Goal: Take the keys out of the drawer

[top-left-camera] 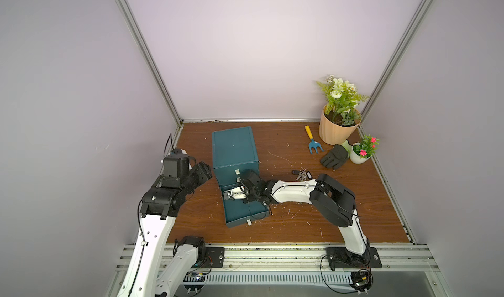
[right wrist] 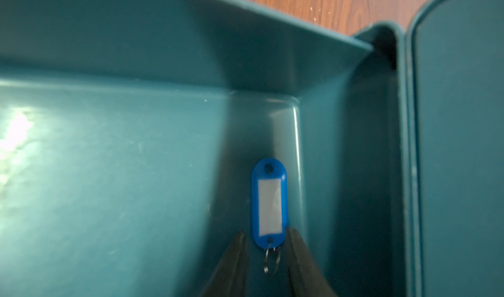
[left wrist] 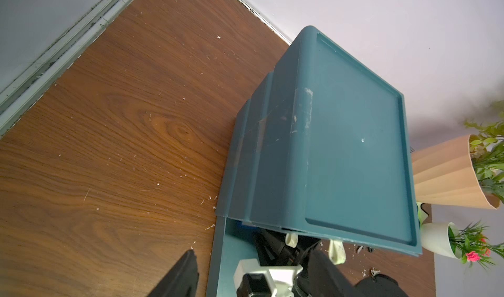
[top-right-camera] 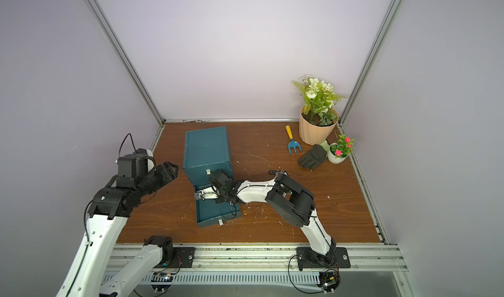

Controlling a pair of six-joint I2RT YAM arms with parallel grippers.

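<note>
A blue key tag [right wrist: 269,206] with a metal ring lies flat on the floor of the open teal drawer [top-left-camera: 236,215], near its inner corner, in the right wrist view. My right gripper is down inside the drawer just over the ring end of the tag, its fingers part open on either side; whether they touch it I cannot tell. My left gripper stands open, raised over the table left of the drawer unit [top-left-camera: 234,147], with nothing between its fingers.
Dark keys [top-left-camera: 302,175] lie on the table right of the drawer. A yellow-handled fork [top-left-camera: 309,134], dark gloves [top-left-camera: 333,157] and two potted plants [top-left-camera: 338,129] stand at the back right. Table space is clear left of the unit.
</note>
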